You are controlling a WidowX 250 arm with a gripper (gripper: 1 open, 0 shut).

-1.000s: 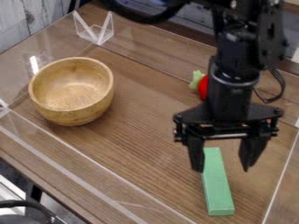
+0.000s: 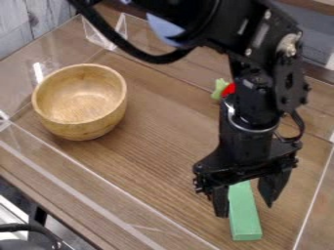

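My black gripper [image 2: 244,182] is low on the right side of the camera view, open, its fingers either side of the upper part of a green bar [image 2: 244,221]. The bar lies on the wooden table, and its top end is partly hidden by the gripper. Whether the fingers touch it I cannot tell.
A wooden bowl [image 2: 80,81] sits at the upper left. A red object [image 2: 229,91] and a small light-green item [image 2: 220,88] lie behind the arm. A clear plastic item [image 2: 104,29] is at the back left. The middle of the table [image 2: 144,156] is clear.
The gripper has come down around the green bar, covering more of its upper part. The bar appears unmoved.
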